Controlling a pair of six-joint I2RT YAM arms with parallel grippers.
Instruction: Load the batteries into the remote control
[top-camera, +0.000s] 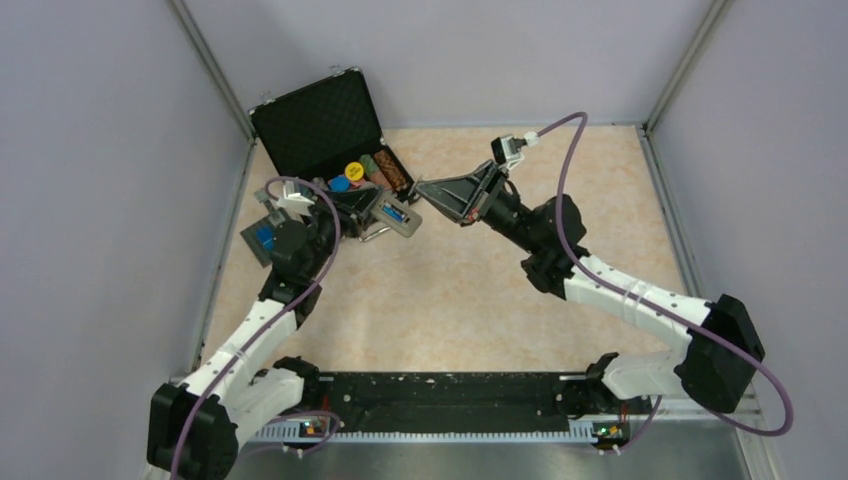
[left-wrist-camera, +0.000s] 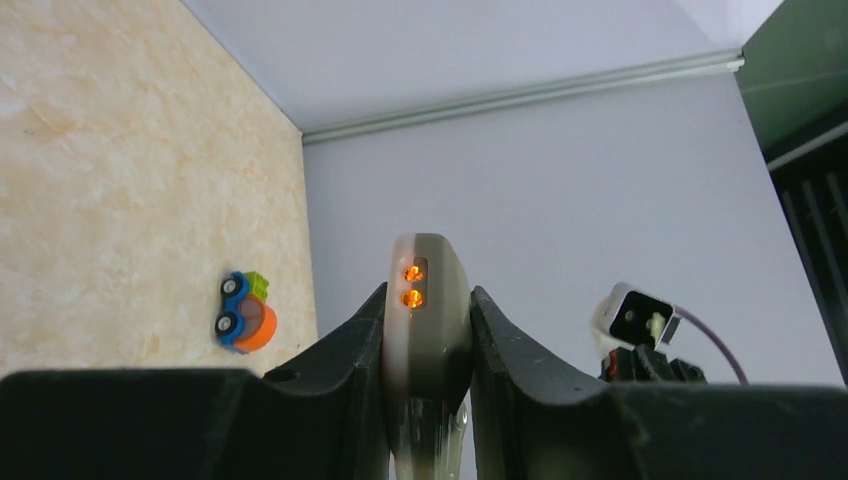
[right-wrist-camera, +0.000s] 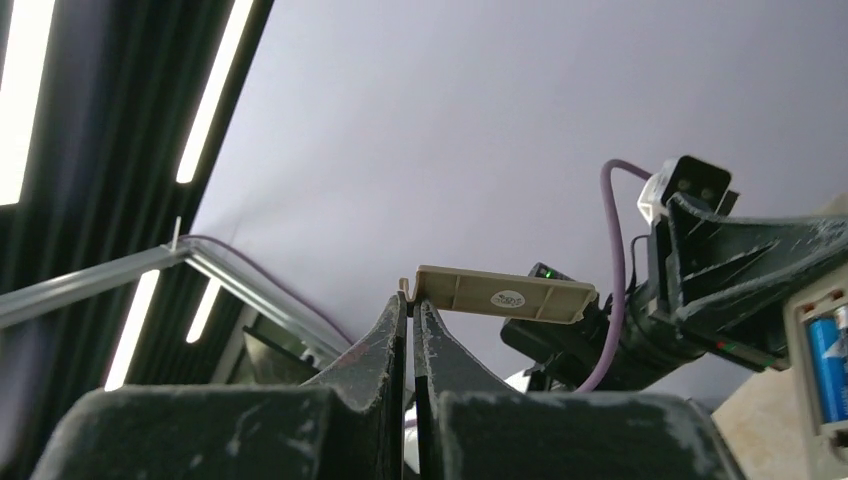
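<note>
The grey remote control is held up by my left gripper, its back compartment showing blue batteries. In the left wrist view the remote is clamped upright between the fingers. In the right wrist view its open compartment with a blue battery is at the right edge. My right gripper is shut on a beige battery cover, which sticks out from its fingertips, close to the remote's right in the top view.
An open black case with colourful items stands at the back left, a grey board left of my left arm. A blue toy car lies on the table, whose middle and front are clear.
</note>
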